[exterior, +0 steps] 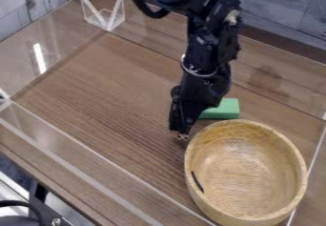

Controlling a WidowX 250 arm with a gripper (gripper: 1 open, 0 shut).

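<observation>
The black robot arm reaches down from the top centre of the camera view. Its gripper (184, 125) is low over the wooden table, just above the left rim of a wide tan bowl (249, 198). A green block (223, 111) lies behind the bowl, right of the gripper and partly hidden by the arm. The fingertips are dark and small, so I cannot tell how far apart they stand or whether anything is between them.
The wooden table (95, 115) is clear across its middle and left. A white wire-like object (105, 13) stands at the back left. Dark cables lie at the front left edge.
</observation>
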